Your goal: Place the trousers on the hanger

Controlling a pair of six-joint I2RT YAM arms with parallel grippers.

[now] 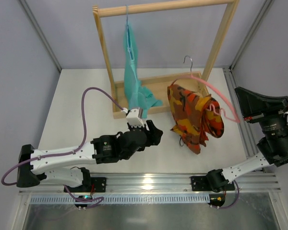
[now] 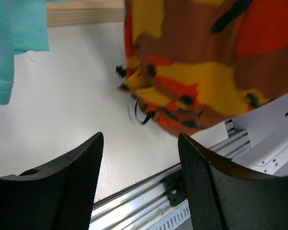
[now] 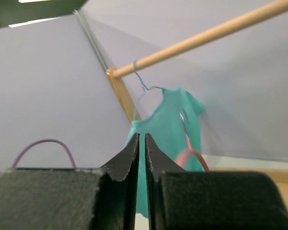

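Orange camouflage trousers [image 1: 189, 115] hang draped from a pink hanger [image 1: 221, 96] with a metal hook, over the right part of the work area; in the left wrist view the trousers [image 2: 197, 62] fill the upper right, blurred. My right gripper [image 1: 247, 117] is at the hanger's right end; in the right wrist view its fingertips [image 3: 143, 138] sit close together, and whether they grip the hanger cannot be told. My left gripper [image 1: 153, 132] stands open with nothing between its fingers, left of and just below the trousers.
A wooden rack [image 1: 165, 5] stands at the back with a wooden base tray [image 1: 158, 88]. A turquoise garment [image 1: 134, 72] hangs from a hanger on the rail's left. The white floor [image 1: 74, 110] is clear at the left.
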